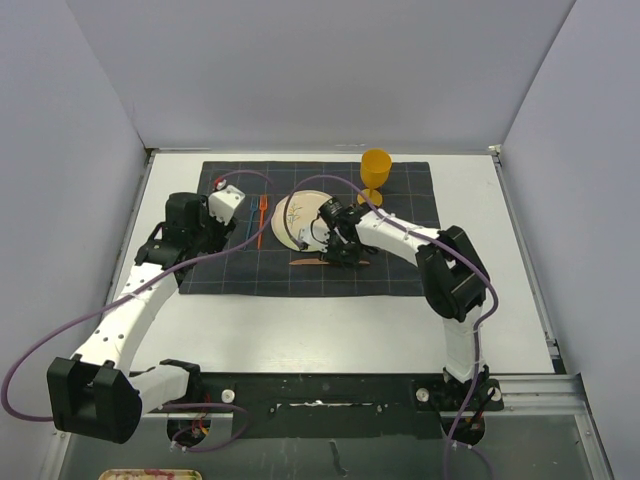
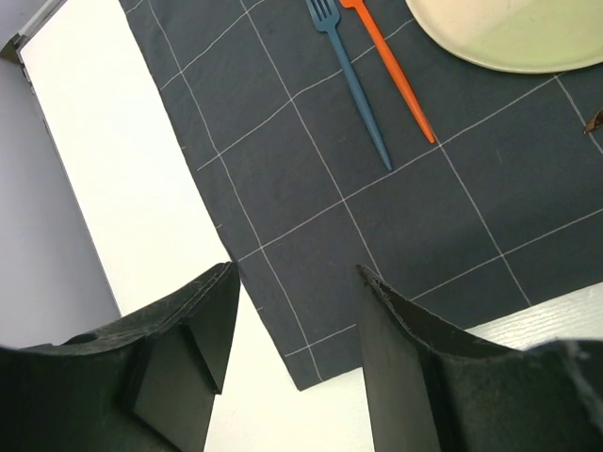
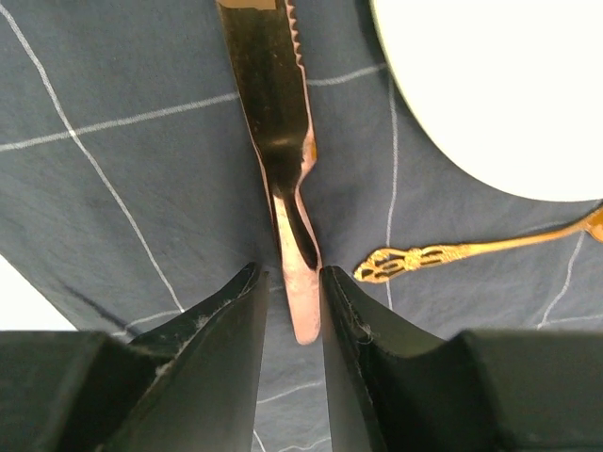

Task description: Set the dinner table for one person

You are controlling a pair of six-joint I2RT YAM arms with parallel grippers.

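Note:
On the dark gridded mat (image 1: 230, 275) a cream plate (image 1: 295, 210) lies near the middle. To its left are a blue fork (image 2: 353, 89) and an orange fork (image 2: 400, 75). A shiny copper-coloured knife (image 1: 305, 262) lies crosswise below the plate. My right gripper is open over the knife, its fingertips to either side of the pale handle end (image 3: 301, 301); whether they touch it I cannot tell. A small gold spoon (image 3: 433, 254) lies beside the knife. My left gripper is open and empty, over the mat's left part.
An orange-yellow cup (image 1: 375, 165) stands at the mat's upper right. White table surface (image 1: 300, 335) is free in front of the mat and at both sides. Purple cables loop above the arms, and grey walls enclose the table.

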